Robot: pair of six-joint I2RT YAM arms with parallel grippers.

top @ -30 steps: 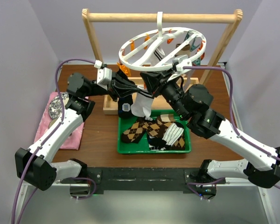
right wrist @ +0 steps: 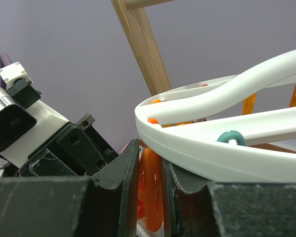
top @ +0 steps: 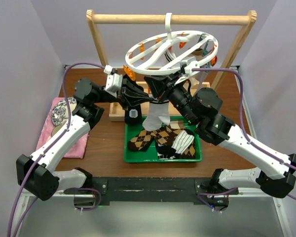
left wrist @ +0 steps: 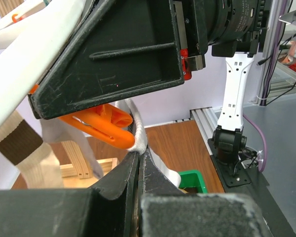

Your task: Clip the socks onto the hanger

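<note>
The round white hanger (top: 138, 70) hangs from a wooden frame, with orange clips round its rim. My right gripper is shut on an orange clip (right wrist: 152, 197) under the rim. A white sock (top: 157, 117) hangs below that clip in the top view. In the left wrist view, the sock's ribbed cuff (left wrist: 139, 134) runs from beside the orange clip (left wrist: 101, 126) down to my left gripper, shut with this thin cloth at its tips. Whether the clip bites the cuff is hidden.
A black sock (top: 133, 114) hangs to the left. Below, a green tray (top: 163, 160) holds brown argyle socks (top: 140, 141) and a striped one (top: 182, 141). A wooden box (top: 116, 112) stands behind. A pink cloth (top: 75, 150) lies left. Both arms crowd the hanger's near rim.
The left gripper has shifted slightly right, and the white sock's hanging part has swung right with it. The right gripper has moved slightly left.
</note>
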